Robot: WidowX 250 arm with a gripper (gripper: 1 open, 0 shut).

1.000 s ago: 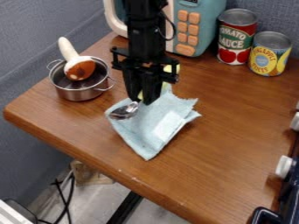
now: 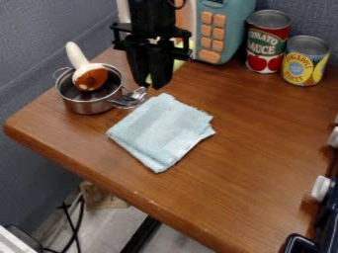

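Observation:
My black gripper (image 2: 150,69) hangs above the back left of the wooden table, to the right of a steel pot (image 2: 82,103). A silver spoon-like utensil (image 2: 130,98) is below the gripper beside the pot; whether the fingers hold it is unclear. A white-handled spatula with orange food or head (image 2: 89,76) rests in the pot. A pale blue cloth (image 2: 162,133) lies folded on the table in front of the gripper. A yellow-green object is partly hidden behind the gripper.
A tomato sauce can (image 2: 267,42) and yellow can (image 2: 305,63) stand at the back right beside a teal appliance (image 2: 219,30). A dark stove with white knobs lines the right edge. The table's right middle is clear.
My gripper has moved up, back and left toward the pot, with the silver utensil shifting too. The cloth, earlier lifted and rumpled, now lies flatter.

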